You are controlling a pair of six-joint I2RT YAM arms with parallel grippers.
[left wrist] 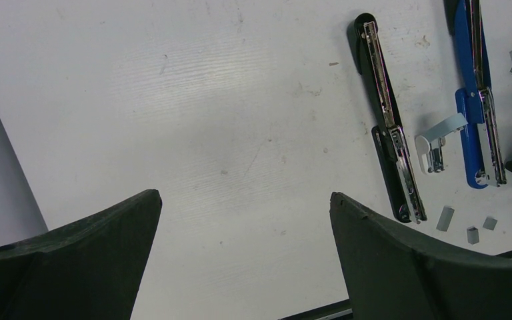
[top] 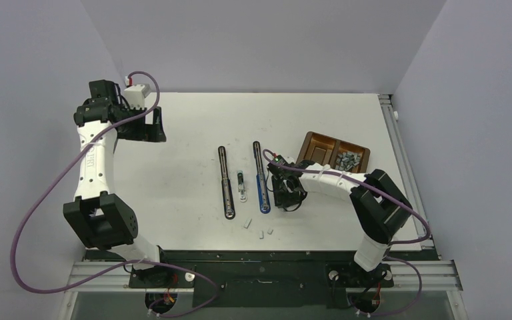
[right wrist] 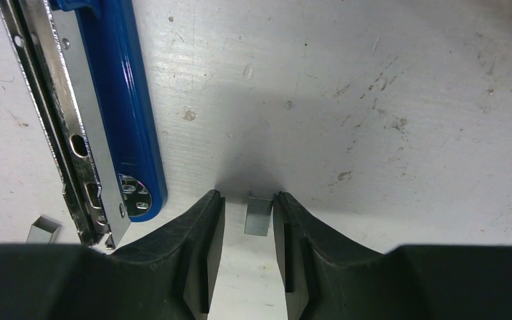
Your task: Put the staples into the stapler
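Three opened staplers lie on the white table: a black one (top: 226, 183), a small white one (top: 242, 187) and a blue one (top: 263, 193). In the right wrist view the blue stapler's metal channel shows at left, and a short staple strip (right wrist: 259, 215) lies between the part-open fingertips of my right gripper, the right fingertip close against it and a gap at the left. My left gripper is open above the bare left side of the table, nothing between its fingers.
Loose staple strips (top: 247, 223) lie in front of the staplers. A brown two-compartment tray (top: 320, 147) with staples in one side sits at the back right. The left half of the table is clear.
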